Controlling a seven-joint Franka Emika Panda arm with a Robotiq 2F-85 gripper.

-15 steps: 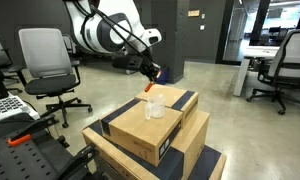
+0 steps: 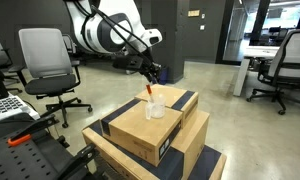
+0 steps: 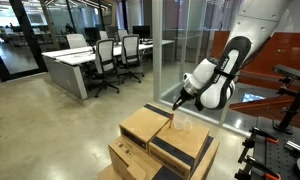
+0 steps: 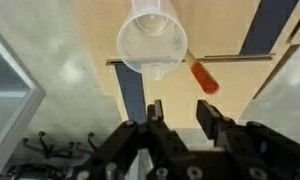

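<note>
A clear plastic cup (image 4: 152,38) stands on the cardboard box top; in exterior view 1 the cup (image 2: 156,102) looks pale and see-through. Close to its rim is a thin stick with a red end (image 4: 204,78) and a wooden-coloured part. Whether the stick reaches inside the cup or only passes beside it, I cannot tell. My gripper is above, its fingers apart. The red end shows just beyond the fingertips in the wrist view, with no clear contact. From exterior view 1 the gripper (image 2: 150,74) appears right over the red end.
Cardboard boxes (image 2: 140,128) form the raised work surface, with dark tape strips (image 4: 263,25). Close behind, a white robot arm stands. Office chairs (image 2: 288,62) are farther off on open floor.
The red-ended stick was slanted beneath the gripper; now it stands more upright at the cup's edge. The cup and boxes look unmoved.
</note>
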